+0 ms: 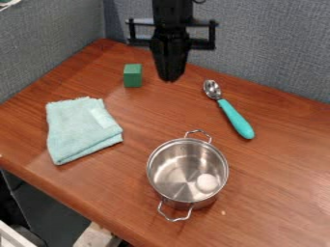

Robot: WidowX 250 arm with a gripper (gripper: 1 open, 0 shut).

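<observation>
My black gripper point(171, 69) hangs high at the upper middle, above the back of the table, pointing down; its fingertips are too dark and small to tell open from shut. A green block point(131, 75) stands just left of and below it. A folded light-blue cloth point(83, 129) lies at the left. A steel pot with two handles point(177, 177) sits at the front middle, with a small white round item point(207, 182) inside. A spoon with a teal handle point(234, 118) lies at the right.
The wooden table point(277, 193) is bordered by grey padded walls point(264, 53) at the back and left. Free room shows in the table's middle and on the right.
</observation>
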